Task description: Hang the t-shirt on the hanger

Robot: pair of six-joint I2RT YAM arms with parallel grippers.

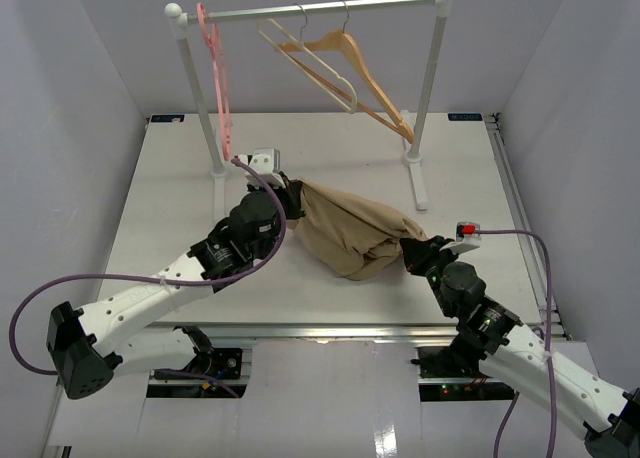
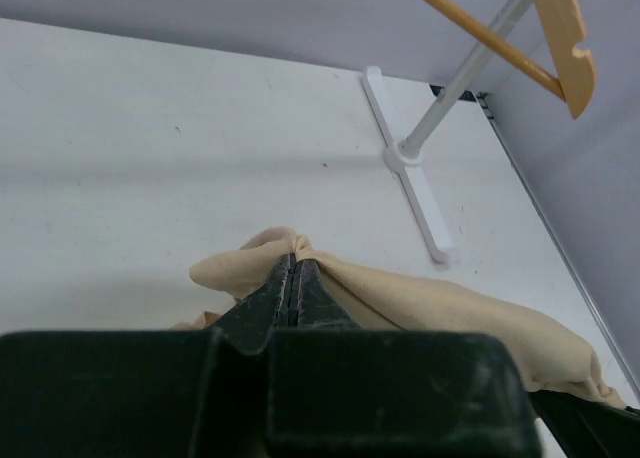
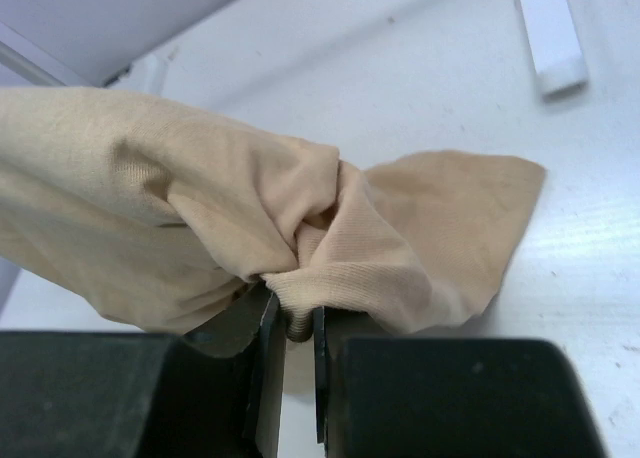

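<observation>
A beige T-shirt (image 1: 350,233) is stretched between both grippers. My left gripper (image 1: 292,198) is raised at the shirt's upper left end, shut on it; in the left wrist view the fabric bunches at its fingertips (image 2: 296,268). My right gripper (image 1: 412,250) holds the other end; in the right wrist view bunched, ribbed fabric sits between its fingertips. Above hang a wooden hanger (image 1: 365,68), a thin cream hanger (image 1: 340,83) and pink hangers (image 1: 222,88).
The white rack (image 1: 245,14) spans the back of the table (image 1: 160,208), its feet (image 1: 420,188) either side of the shirt. Walls enclose the table at left, right and back.
</observation>
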